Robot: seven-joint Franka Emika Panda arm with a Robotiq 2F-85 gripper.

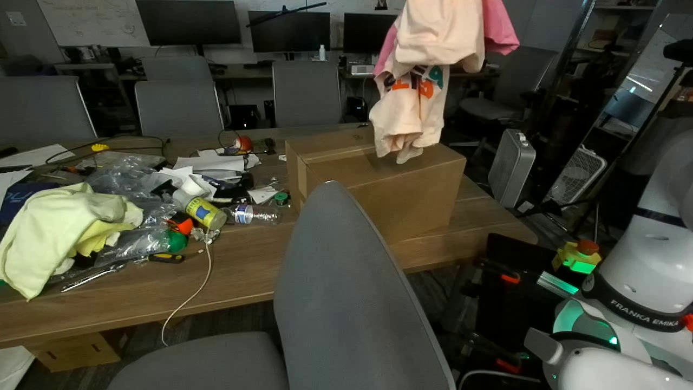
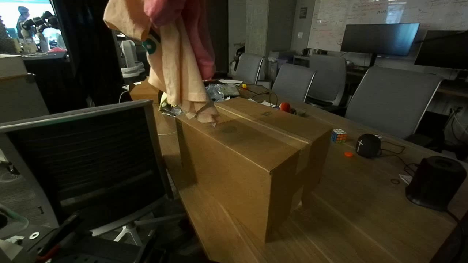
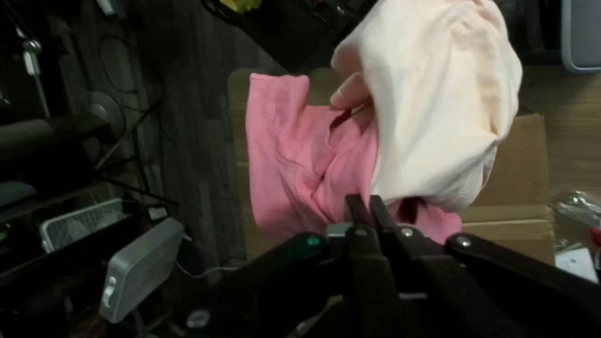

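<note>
Held up over the cardboard box is a bunched garment, with a cream shirt (image 1: pixel 416 97) and pink cloth (image 1: pixel 500 29) hanging together; I cannot tell whether they are one piece. In the wrist view my gripper is shut on the pink cloth (image 3: pixel 293 163), and the cream cloth (image 3: pixel 439 101) hangs beside it. Coloured lettering shows on the cream part. Its lower end hangs at the top of the cardboard box (image 2: pixel 232 162); whether it touches is unclear. Neither exterior view shows the gripper, which is above their upper edges.
Left on the table lie a pale yellow cloth (image 1: pixel 65 227), a yellow-labelled bottle (image 1: pixel 204 211), a clear bottle (image 1: pixel 256 214) and plastic wrap. A grey chair (image 1: pixel 351 286) stands before the table. Beyond the box are a puzzle cube (image 2: pixel 339 136) and a black speaker (image 2: pixel 368 145).
</note>
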